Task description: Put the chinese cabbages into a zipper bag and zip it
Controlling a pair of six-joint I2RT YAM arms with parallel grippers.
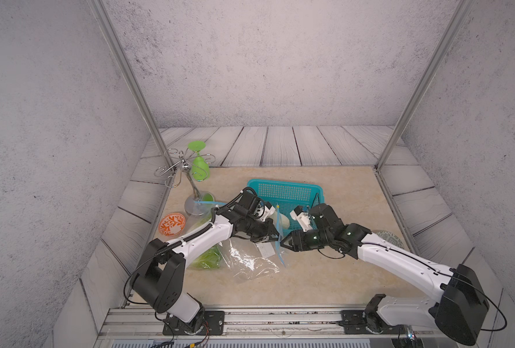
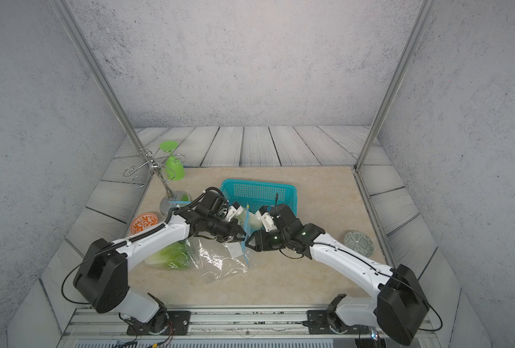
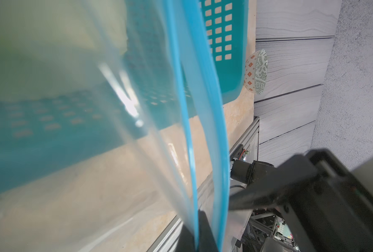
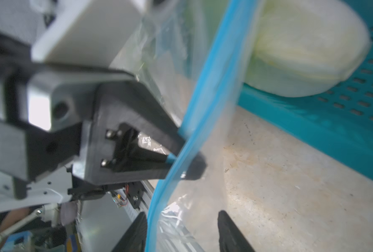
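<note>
A clear zipper bag (image 1: 250,258) with a blue zip strip (image 4: 209,90) stands between my two grippers. My left gripper is shut on the bag's edge; in the right wrist view one of its fingers (image 4: 196,168) shows through the film. My right gripper stands part open at the strip's lower stretch, fingers apart with film between or behind them; which cannot be told. One pale cabbage (image 4: 312,46) lies in the teal basket (image 1: 286,186) behind the bag. More green cabbage (image 2: 173,257) is inside clear film at the left, partly under my left arm.
An orange patterned bowl (image 1: 171,224), a metal stand (image 1: 185,165) and a green goblet-like object (image 1: 200,165) stand at the left. A patterned bowl (image 2: 358,243) sits at the far right. The table's front right is free.
</note>
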